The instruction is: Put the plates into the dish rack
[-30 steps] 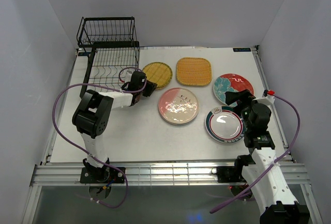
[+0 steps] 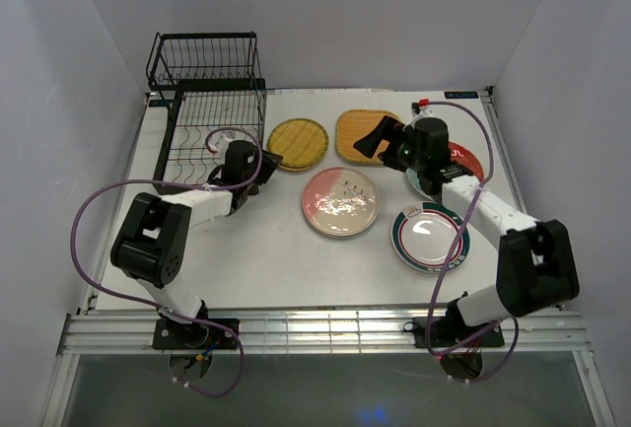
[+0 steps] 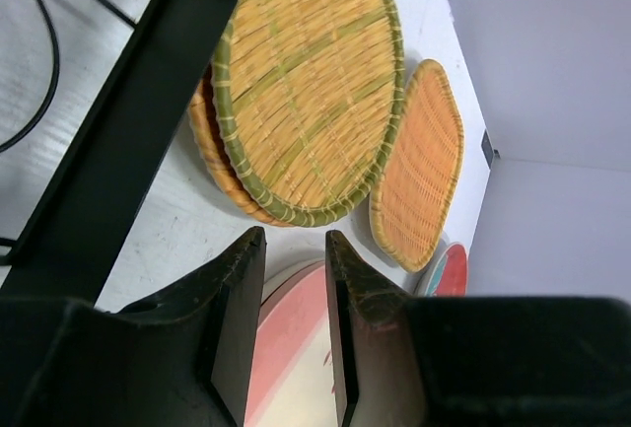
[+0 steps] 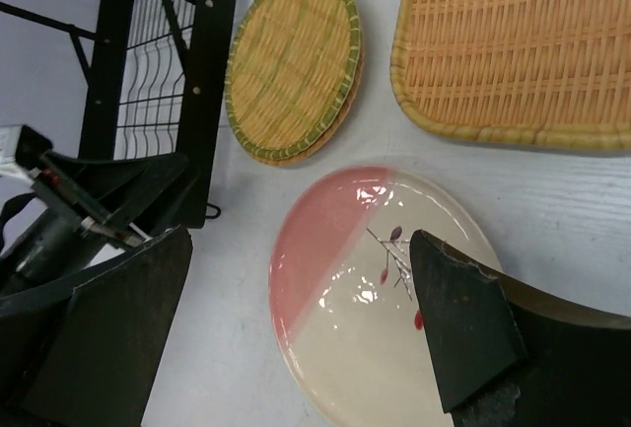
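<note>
The black dish rack [image 2: 212,121] stands at back left. My left gripper is beside its front right corner, part open, with nothing seen held between its fingers. Near it lie stacked round woven plates [image 2: 297,141] and, nearer the front, a pink-and-cream plate [image 2: 339,200]. My right gripper stands open above the middle right, near the rectangular woven tray [image 2: 368,126], with the pink-and-cream plate below it in the right wrist view.
A red-and-teal plate [image 2: 463,157] lies at the right, partly hidden by my right arm; a white rimmed plate [image 2: 429,240] lies nearer the front. The front left of the table is clear.
My right arm has swung leftward and toward the back from the right side toward the woven tray. My left gripper has drawn slightly left and toward the front.
</note>
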